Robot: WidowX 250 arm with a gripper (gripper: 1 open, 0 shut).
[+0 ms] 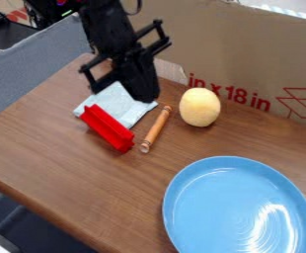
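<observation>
My black gripper hangs over a folded pale cloth at the upper left of the table; whether its fingers are open or shut is hard to make out. A red object lies across the cloth's front edge. An orange-brown stick rests to their right, and a round pale yellow object stands beside the stick. A blue plate lies at the lower right.
A cardboard sheet stands along the back of the table. The table's left edge borders a grey surface. The lower-left and middle of the tabletop are clear.
</observation>
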